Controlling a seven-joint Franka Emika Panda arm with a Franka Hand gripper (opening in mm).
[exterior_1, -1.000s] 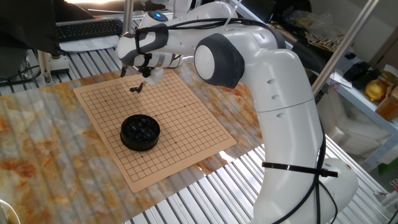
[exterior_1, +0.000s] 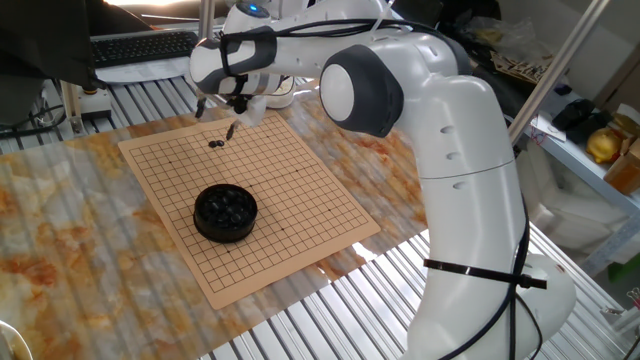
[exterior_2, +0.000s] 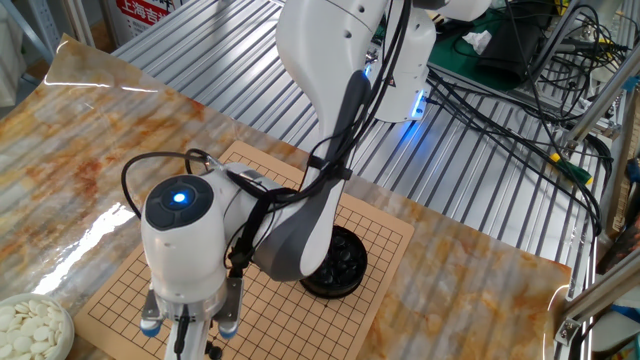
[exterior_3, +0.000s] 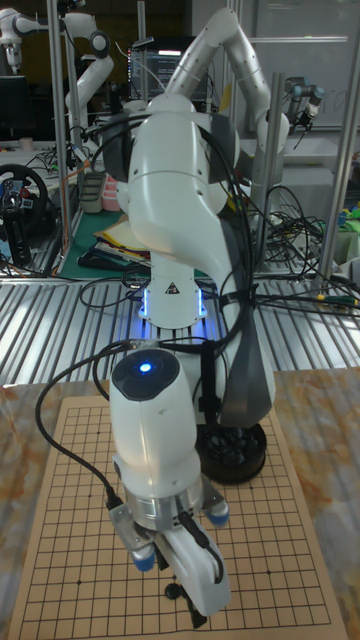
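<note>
A tan Go board with a black grid lies on the marbled table. Two black stones rest close together near its far-left part. Just above them hovers my gripper, its dark fingers spread apart with nothing seen between them. In the third view one black stone shows beside the hand, and the hand hides part of the board. A round black bowl full of black stones stands on the board, partly behind the arm in the second view.
A white bowl of white stones sits at the table's left edge in the second view. Behind the table are a keyboard and metal posts. Apart from the bowl and stones, the board is clear.
My gripper has risen slightly, so a gap now shows between its nearer finger and the black stones. The bowl and board have not moved.
</note>
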